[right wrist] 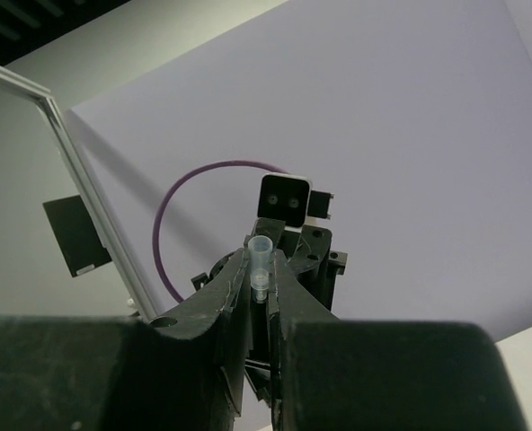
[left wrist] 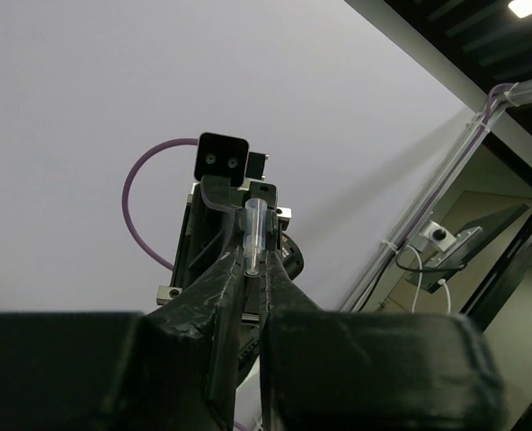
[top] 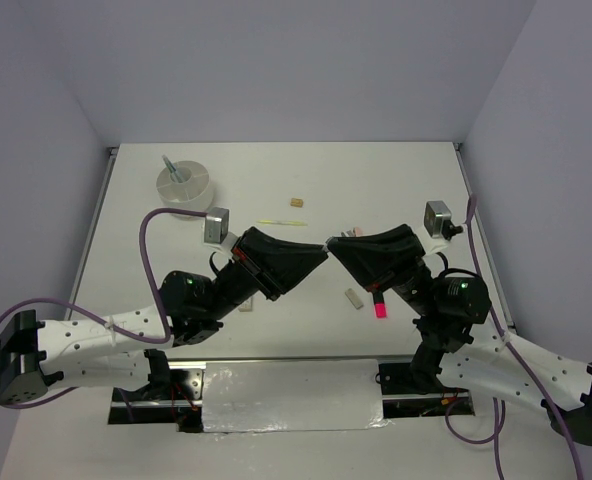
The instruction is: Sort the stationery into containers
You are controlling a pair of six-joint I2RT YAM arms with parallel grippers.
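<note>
My two grippers meet tip to tip above the middle of the table, left gripper (top: 322,251) and right gripper (top: 332,246). A small clear plastic tube (left wrist: 255,232) is between their tips. My right gripper is shut on the tube (right wrist: 260,262). The left fingertips are right at the tube too; whether they grip it is unclear. A white round divided container (top: 184,205) with a tube in it stands at back left. A yellow pen (top: 281,222), a tan block (top: 296,202), a grey block (top: 353,298) and a red-capped item (top: 380,309) lie on the table.
Walls enclose the white table (top: 396,170) at back and both sides. The back middle and back right of the table are largely clear. Both arms cover much of the front, hiding some items.
</note>
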